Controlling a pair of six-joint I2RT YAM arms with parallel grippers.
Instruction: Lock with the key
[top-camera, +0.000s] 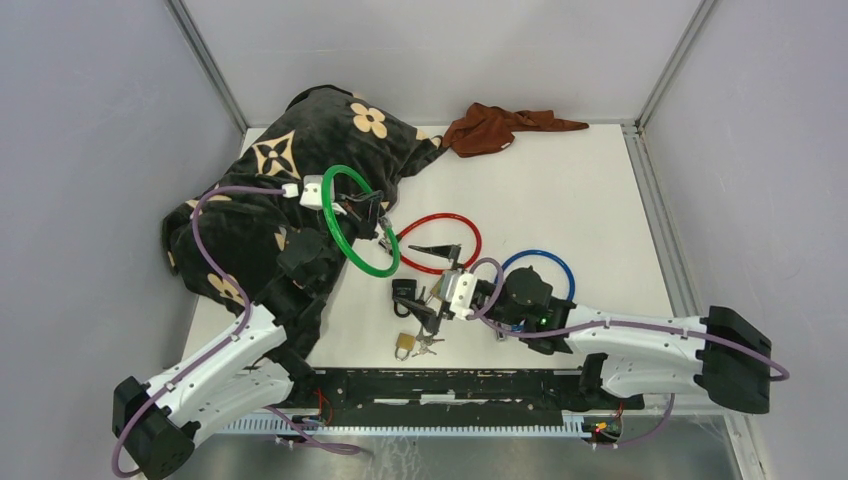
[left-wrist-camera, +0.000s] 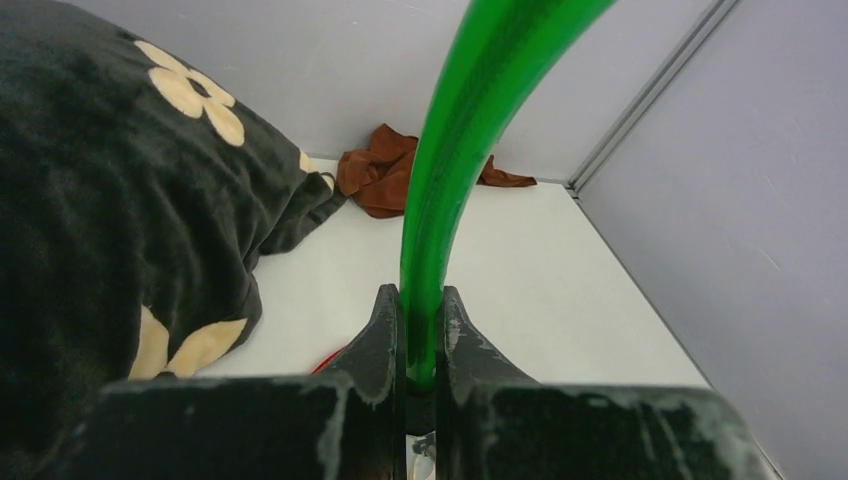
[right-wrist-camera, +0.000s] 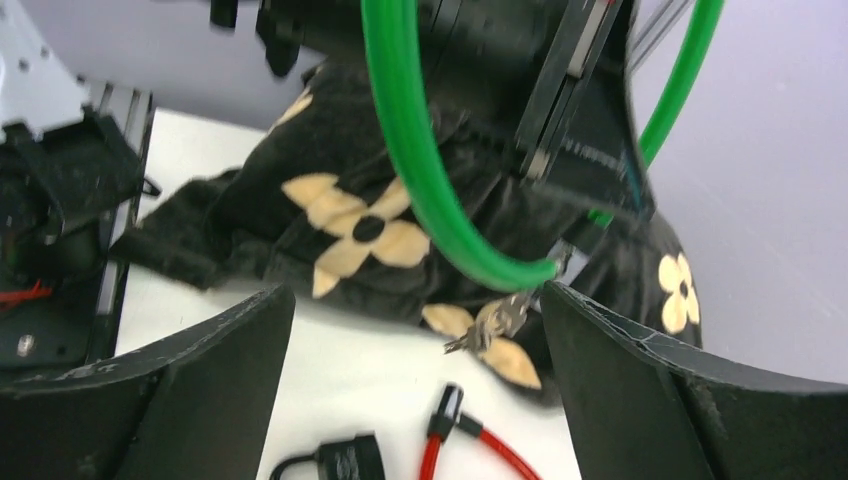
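Note:
A green ring-shaped cable lock (top-camera: 330, 205) is held above the table, my left gripper shut on its tube. In the right wrist view the green loop (right-wrist-camera: 422, 185) crosses the upper middle, and blurred keys (right-wrist-camera: 500, 322) hang at its lower end, apart from my right fingers (right-wrist-camera: 190, 385). My right gripper (top-camera: 409, 276) stands open, with nothing visible between its fingers, its tips pointing left toward the green lock. Whether a key sits in the lock cannot be told.
On the table lie a red cable lock (top-camera: 478, 240), a blue cable lock (top-camera: 568, 272), a black padlock (top-camera: 404, 289) and a brass padlock (top-camera: 405, 342) with keys (top-camera: 426, 340). A dark blanket (top-camera: 330, 130) covers the left; a brown cloth (top-camera: 485, 130) lies behind. The back right is clear.

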